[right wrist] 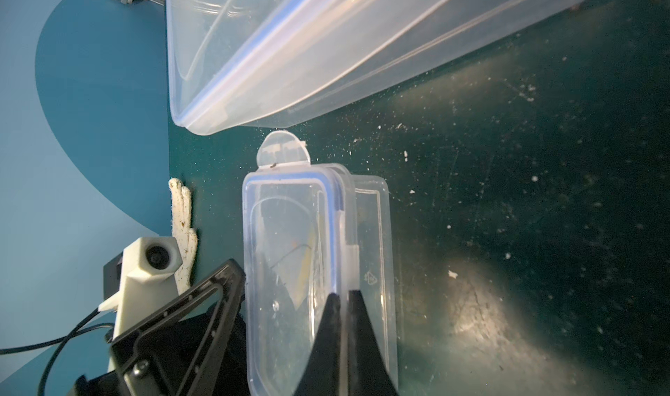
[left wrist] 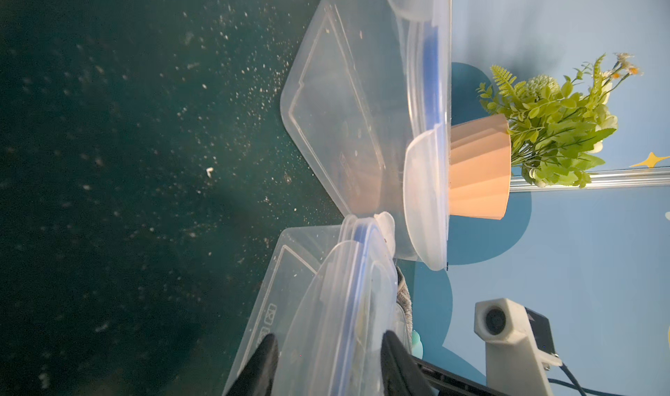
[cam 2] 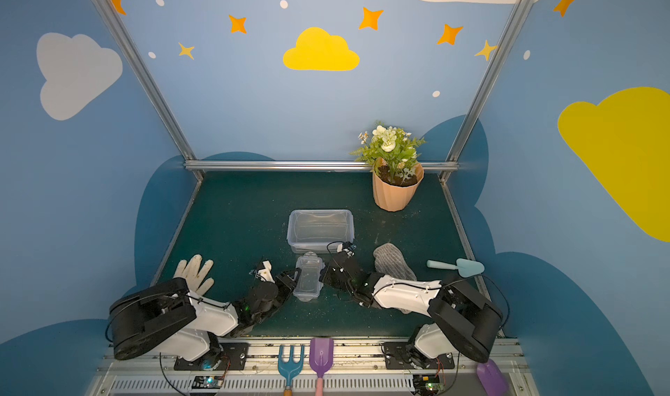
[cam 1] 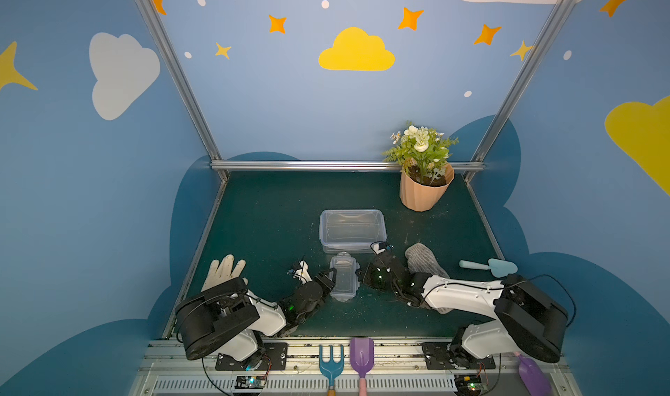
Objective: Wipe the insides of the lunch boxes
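A small clear lidded lunch box [cam 1: 344, 278] lies at the front middle, between my two grippers, with a larger clear box [cam 1: 352, 228] behind it. My left gripper is part open at the small box's left side, its fingers apart with the box beyond them. My right gripper is shut at the box's right side, nothing visible between its fingers. A grey knit cloth or glove [cam 2: 391, 256] lies partly hidden behind my right arm.
A white glove [cam 1: 223, 270] lies at left, a light blue trowel [cam 1: 502, 267] at right. A potted plant [cam 1: 424, 193] stands at back right. Back left is clear.
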